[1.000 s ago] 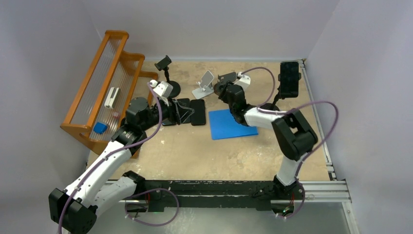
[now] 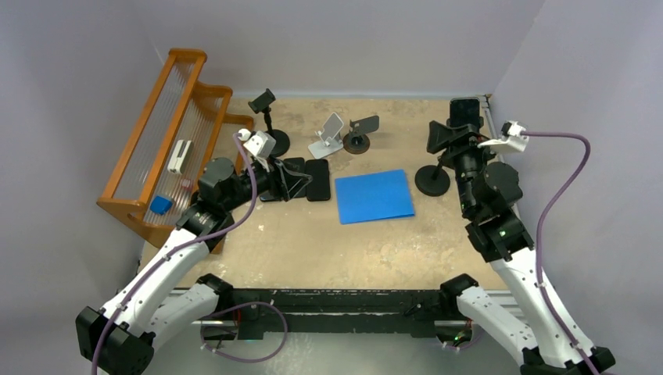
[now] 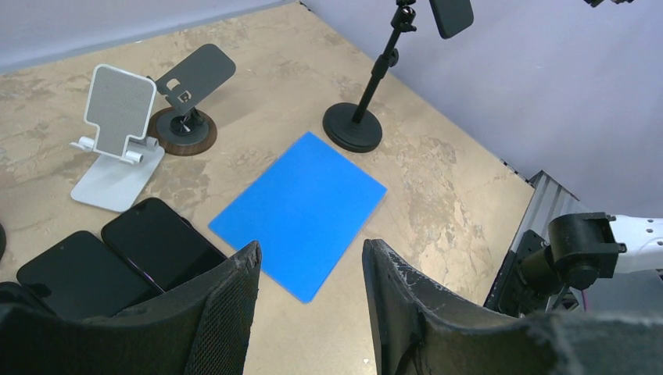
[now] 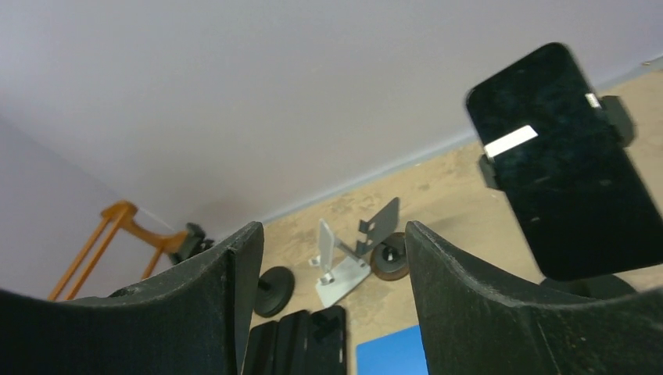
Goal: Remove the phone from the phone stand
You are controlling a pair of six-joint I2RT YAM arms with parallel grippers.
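Observation:
A black phone point(image 2: 464, 108) point(image 4: 564, 168) sits in the tall black stand point(image 2: 432, 180) point(image 3: 352, 125) at the back right. My right gripper point(image 2: 435, 137) stands open just in front of and left of that phone, nothing between its fingers. My left gripper point(image 2: 295, 180) hangs over the left of the table by the dark phones point(image 2: 317, 180) lying there, open with nothing between its fingers.
Other stands, white point(image 2: 328, 137) and dark point(image 2: 356, 141), stand at the back middle, another point(image 2: 275, 142) at back left. A blue folder point(image 2: 374, 197) lies centrally. A wooden rack point(image 2: 117, 203) fills the left side. The front middle is clear.
My right arm has swung from over the middle of the table out to the right, up beside the phone on the tall stand. The left arm is nearly unchanged.

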